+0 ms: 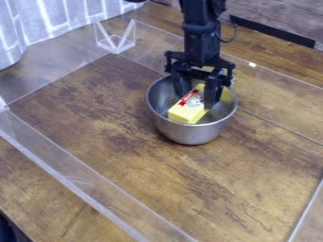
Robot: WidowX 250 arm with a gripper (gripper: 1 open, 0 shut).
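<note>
A steel bowl (192,131) stands on the wooden table. Inside it a yellow block (188,111) with a white, red-marked label lies tilted. My black gripper (197,87) reaches down over the back half of the bowl, its fingers around the upper part of the yellow block. It looks shut on the block, though the contact is partly hidden by the fingers and the label.
A clear plastic corner piece sits at the back left. Clear plastic edges run along the left and right of the table. The wood around the bowl's front and left is clear.
</note>
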